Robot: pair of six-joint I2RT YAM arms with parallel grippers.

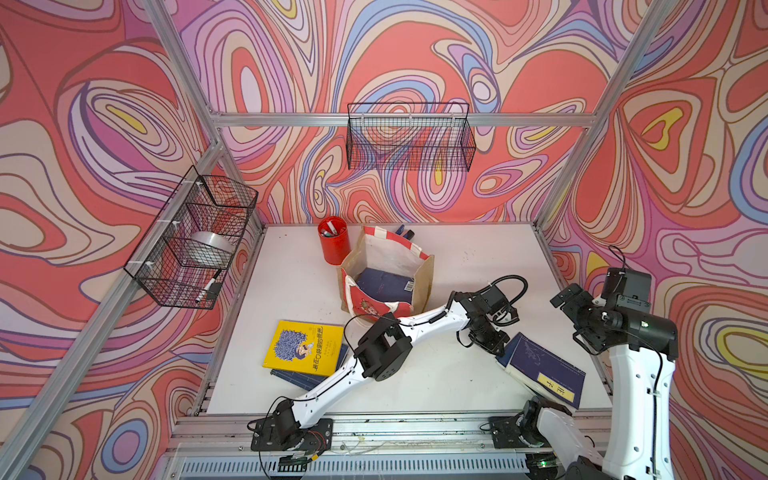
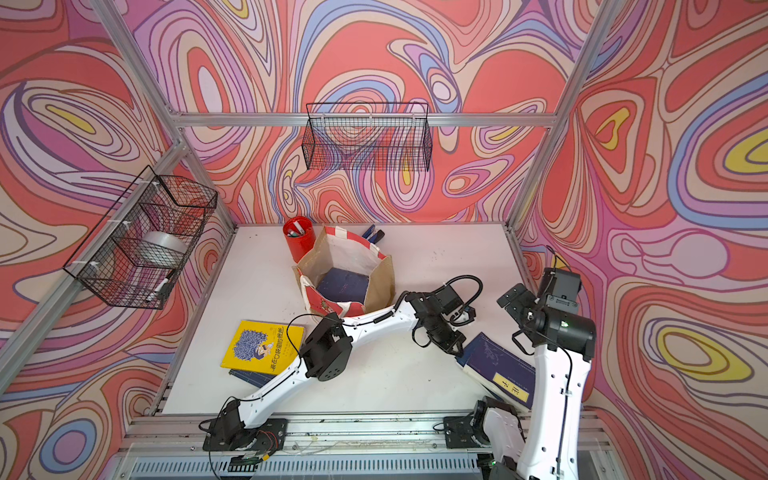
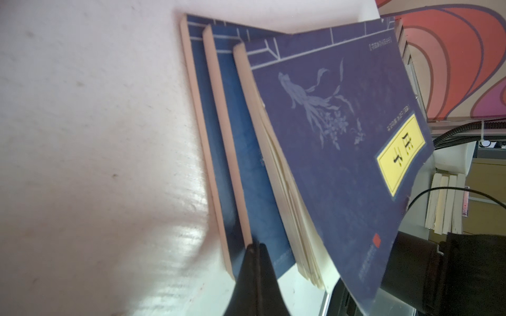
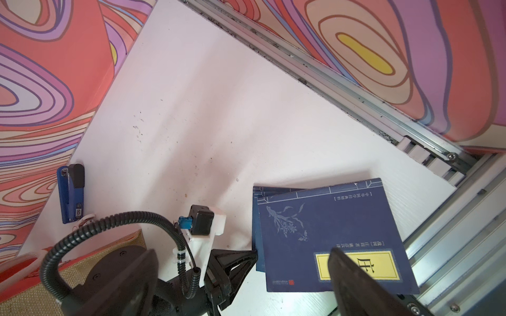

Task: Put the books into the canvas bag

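Observation:
On the right of the table lies a stack of blue books (image 1: 552,369), fanned out at its left side, the top one with a yellow label. My left gripper is shut at the stack's near-left corner, its tips together with nothing between them; the books are outside its fingers. The canvas bag (image 1: 425,294) stands open-topped at mid-table with a dark blue book (image 1: 384,285) inside. At the left lies a yellow book (image 1: 310,349) on top of blue ones (image 1: 294,379). My right gripper is high at the right, fingers wide apart and empty.
A red pen cup (image 1: 334,242) stands left behind the bag, and a blue stapler (image 4: 71,192) lies behind it. Wire baskets (image 1: 410,140) hang on the frame. The left arm crosses the front of the table; the back right is bare.

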